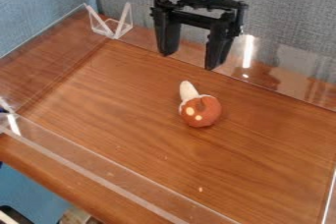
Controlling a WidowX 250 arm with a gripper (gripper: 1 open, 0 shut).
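My black gripper (192, 46) hangs at the top centre, its two fingers spread wide with nothing between them. Below it on the wooden table (118, 140) lies a small toy mushroom (202, 114) with a reddish-orange, light-spotted cap and a pale stem pointing up toward the back. The gripper is apart from it, higher up in the view.
A clear plastic bracket (109, 27) is at the back left corner. Clear plastic edging runs along the table's back and front. Grey and blue padded walls enclose the back and left. Most of the tabletop is bare.
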